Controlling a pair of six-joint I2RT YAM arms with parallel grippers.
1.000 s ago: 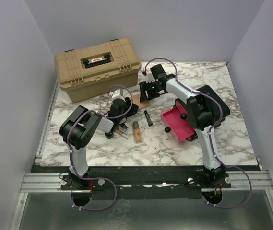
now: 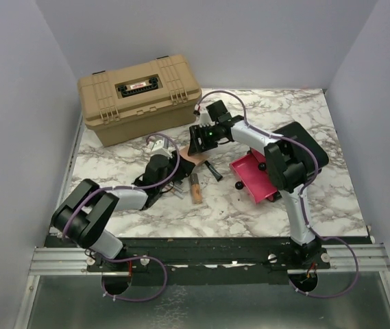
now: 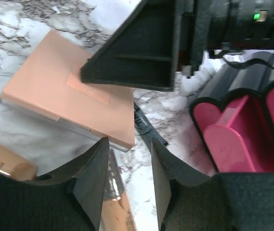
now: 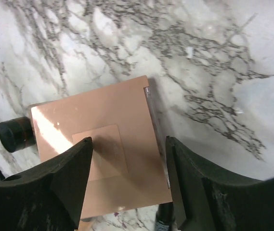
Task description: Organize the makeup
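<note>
A flat peach palette [image 2: 190,155] is raised off the marble table between the two grippers, tilted in the left wrist view. My left gripper [image 2: 183,164] is at its near left; in the left wrist view the palette's corner [image 3: 127,142] shows between its spread fingertips, and whether they press on it cannot be told. At the palette's far side is my right gripper [image 2: 196,142]. Its fingers [image 4: 89,149] stand apart, one over the palette's face and the other beside its edge. The black organizer with pink drawers [image 2: 255,178] stands to the right, one drawer out.
A black tube [image 2: 213,171] and a tan-and-black item [image 2: 195,188] lie close by. Slim tubes [image 2: 176,190] rest near the left arm. A tan toolbox [image 2: 140,96] stands at the back left. The front of the table is clear.
The palette and both grippers have shifted toward the front left. My left arm has swung out to the left. The black tube's upper end has turned leftward.
</note>
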